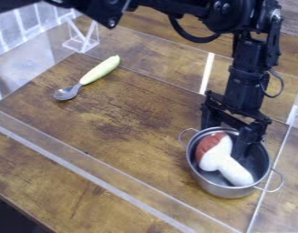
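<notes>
A metal pot point(223, 187) with wire handles sits at the lower right. Inside it lies a white object with a red-brown end point(221, 162), resembling a plush toy. My black gripper point(232, 127) is open at the pot's back rim, above and partly over the red end; whether its fingers touch the pot is unclear.
A metal spoon point(65, 93) with a thick pale yellow-green handle lies at the upper left of the wooden table point(102, 155). Clear plastic edging borders the area, and a white rack point(15, 23) stands at the top left. The table's middle is clear.
</notes>
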